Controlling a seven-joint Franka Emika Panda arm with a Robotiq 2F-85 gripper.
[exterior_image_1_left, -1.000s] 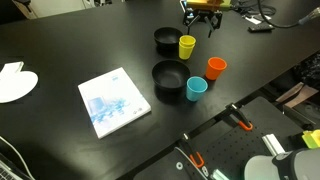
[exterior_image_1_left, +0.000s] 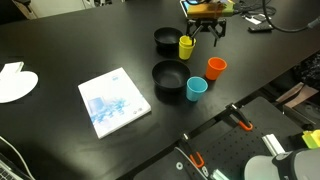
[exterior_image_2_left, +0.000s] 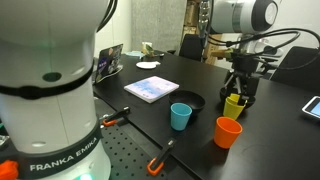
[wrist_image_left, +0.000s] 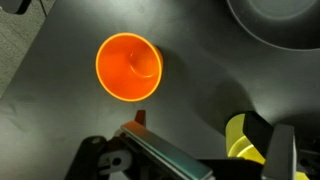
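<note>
My gripper (exterior_image_1_left: 205, 31) stands open near the yellow cup (exterior_image_1_left: 187, 47), with nothing between its fingers. In the wrist view one finger (wrist_image_left: 258, 132) overlaps the yellow cup (wrist_image_left: 236, 135), which is partly hidden at the lower right. The orange cup (wrist_image_left: 129, 67) is fully visible there, upright and apart from the gripper. A blue cup (exterior_image_1_left: 196, 88) is on the table nearer the front. Two black bowls are also out: one (exterior_image_1_left: 168, 39) beside the yellow cup, the other (exterior_image_1_left: 171, 75) next to the blue cup. Exterior view 2 shows the gripper just above or beside the yellow cup (exterior_image_2_left: 234, 110); contact is unclear.
A white book or sheet (exterior_image_1_left: 113, 102) lies left of the bowls. Farther left is a white plate (exterior_image_1_left: 17, 86) with a yellow item (exterior_image_1_left: 11, 70) by it. The dark table is clear between the book and the far bowl.
The gripper has come lower and closer to the yellow cup, with a small sideways shift along the way. Cups and bowls appear unmoved.
</note>
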